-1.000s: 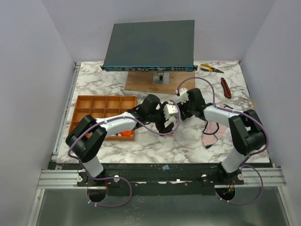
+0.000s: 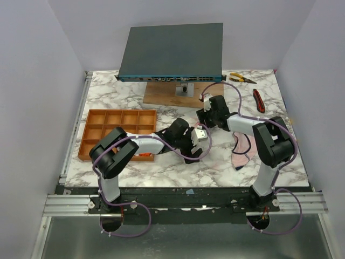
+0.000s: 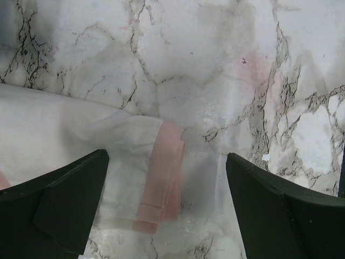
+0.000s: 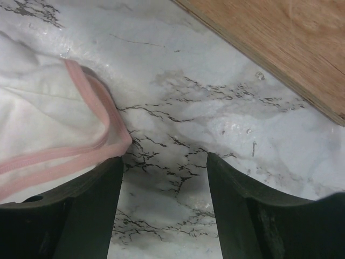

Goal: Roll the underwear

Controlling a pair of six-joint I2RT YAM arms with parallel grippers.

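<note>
White underwear (image 3: 59,135) with pink trim lies folded on the marble table, mostly covered by the arms from above. My left gripper is open over one end of it; the pink-edged end (image 3: 161,172) shows between the spread fingers, the right one past the cloth over bare marble. At the other end, my right gripper also stands open. Its left finger (image 4: 97,205) is beside the pink corner of the underwear (image 4: 48,102), and only bare table shows between its fingers.
A compartment box (image 2: 97,120) stands at the left, part of it under the left arm. A wooden board (image 2: 151,93) lies behind the grippers beneath a monitor (image 2: 171,51). Pink cloth (image 2: 249,151), pliers (image 2: 242,78) and a red cutter (image 2: 259,101) lie on the right.
My left gripper has moved toward the table's front edge. The right gripper has drifted left and slightly back over the last second.
</note>
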